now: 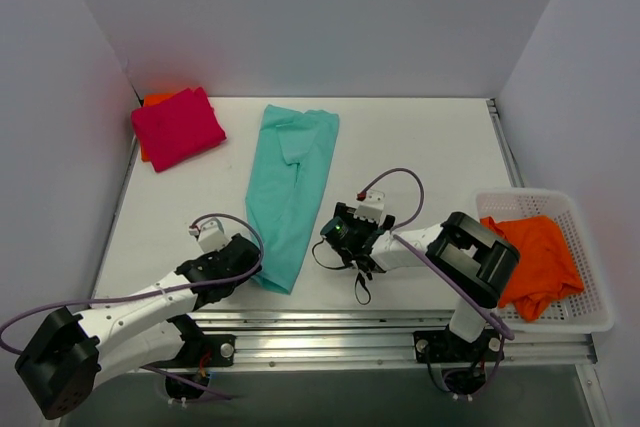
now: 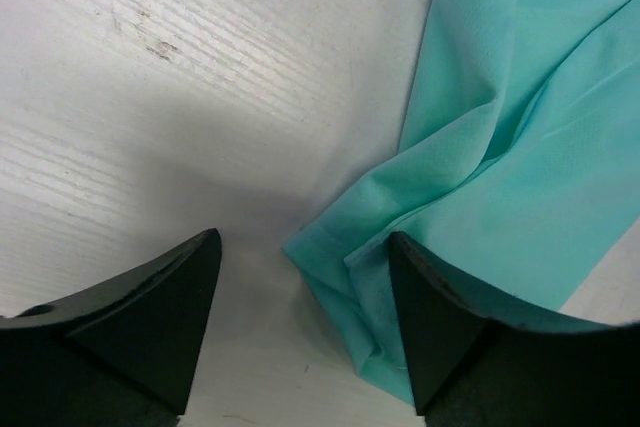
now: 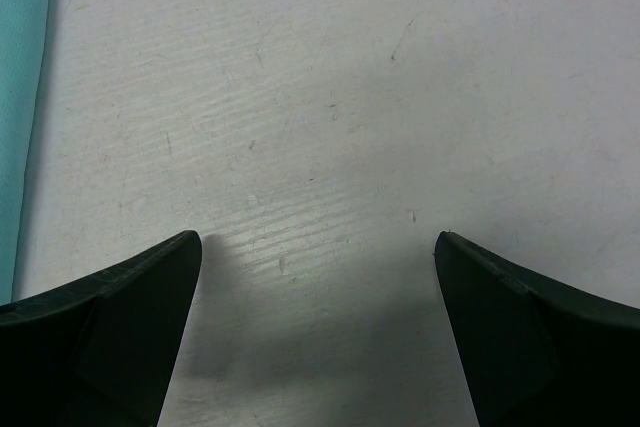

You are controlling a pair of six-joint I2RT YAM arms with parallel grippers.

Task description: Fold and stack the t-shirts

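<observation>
A teal T-shirt [image 1: 292,187] lies as a long folded strip down the middle of the table. My left gripper is low at its near left corner, fingers apart, one finger against the crumpled cloth [image 2: 450,187]; it is not shut on it. My right gripper stands open over bare table to the right of the shirt, whose edge [image 3: 15,67] shows in the right wrist view. A folded red shirt [image 1: 178,129] lies on an orange one [image 1: 157,98] at the back left.
A white basket [image 1: 590,297] at the right holds crumpled orange cloth [image 1: 535,262]. The back right and left middle of the table are clear. Walls enclose the back and sides.
</observation>
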